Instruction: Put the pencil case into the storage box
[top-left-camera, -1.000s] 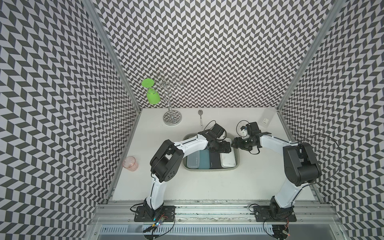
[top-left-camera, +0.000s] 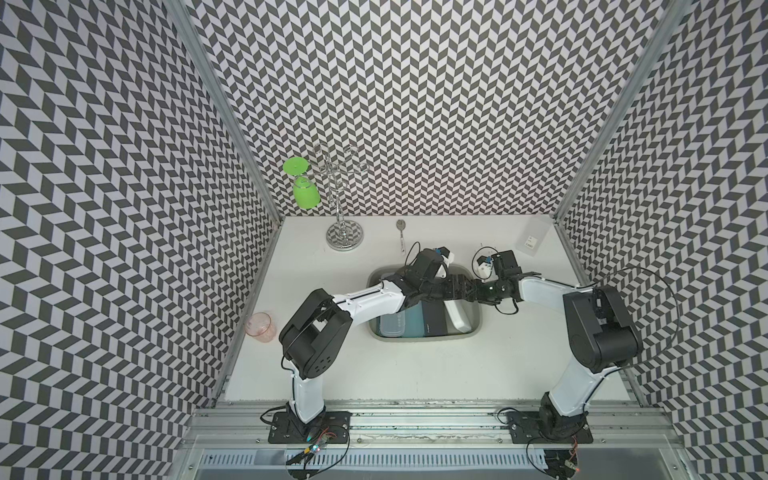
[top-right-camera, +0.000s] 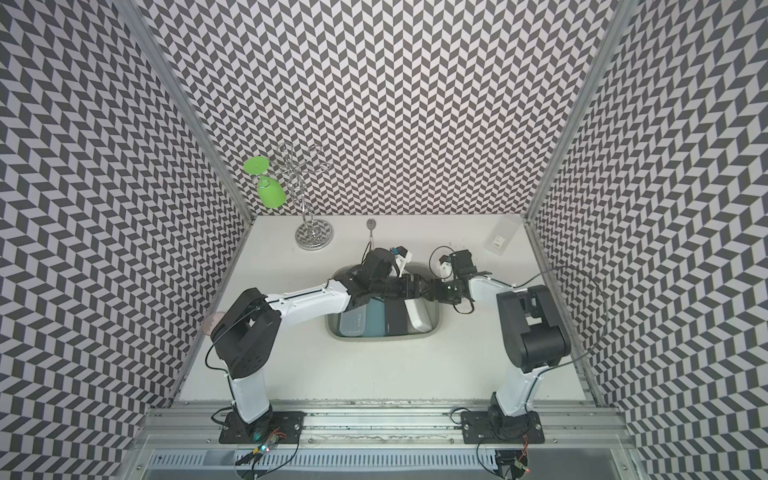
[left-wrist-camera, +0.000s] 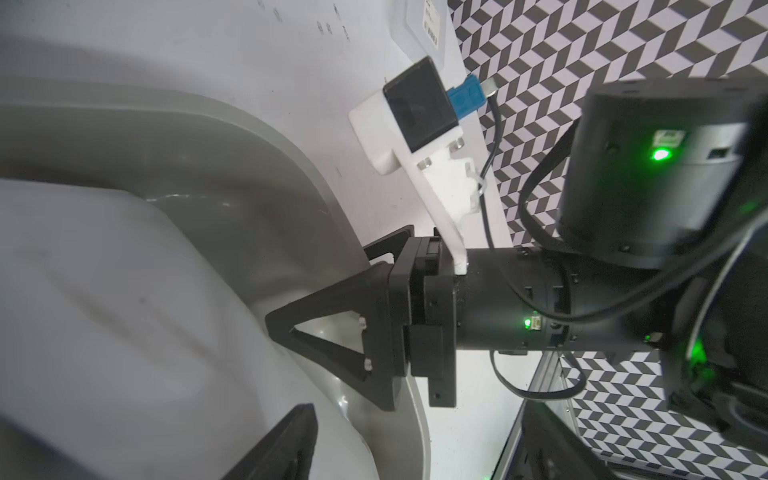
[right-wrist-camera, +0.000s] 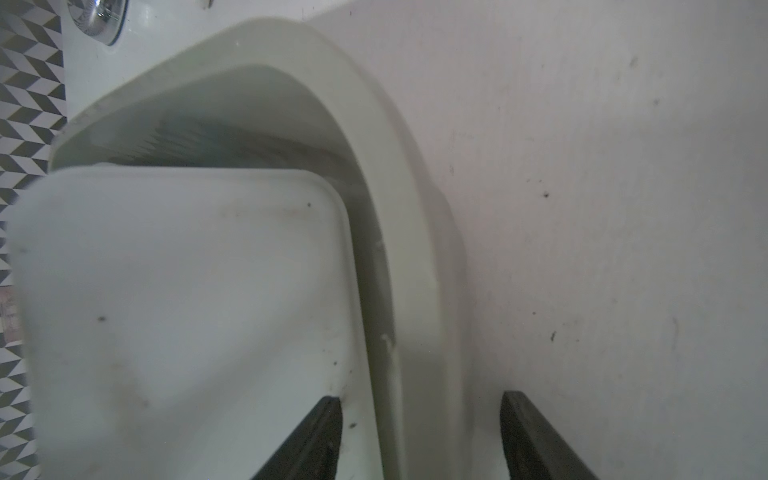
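The grey storage box (top-left-camera: 425, 338) stands mid-table, holding a row of flat cases: a grey-blue one (top-left-camera: 391, 323), a teal one (top-left-camera: 413, 321), a dark one (top-left-camera: 434, 318) and a white one (top-left-camera: 458, 315) at the right end. Which of them is the pencil case I cannot tell. Open above the white case's side of the box is my left gripper. My right gripper is parted over the box's right wall, one finger (right-wrist-camera: 316, 444) on the white case's side, the other outside. Nothing is held. The grippers nearly meet from above.
A metal rack (top-left-camera: 344, 233) with a green cup (top-left-camera: 305, 193) stands at the back left, a spoon (top-left-camera: 401, 232) to its right. A pink cup (top-left-camera: 261, 326) is at the left edge, a clear container (top-left-camera: 533, 234) at the back right. The front table is clear.
The white case has gone from lying flat to looking narrower and tilted. My left gripper has turned and shifted slightly. The right gripper has opened partly at the box's right rim.
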